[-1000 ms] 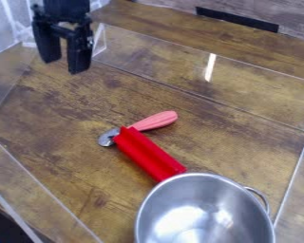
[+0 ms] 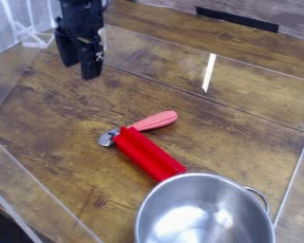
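Observation:
My black gripper (image 2: 79,57) hangs at the upper left of the camera view, slightly blurred, open, with nothing seen between its fingers. Well below and to its right, on the wooden table, lie a red cylindrical object (image 2: 152,155) and a tool with a pink handle (image 2: 156,120) and a metal head (image 2: 107,137), which touches or lies very close to the red object. A large steel bowl (image 2: 203,218) sits at the bottom right, cut off by the frame's edge.
The wooden table (image 2: 243,104) is clear in the upper right. Clear panels line the left and right edges, and a dark area shows at the bottom left corner.
My gripper has moved to the right from the upper left, by a small amount. The objects on the table have not moved.

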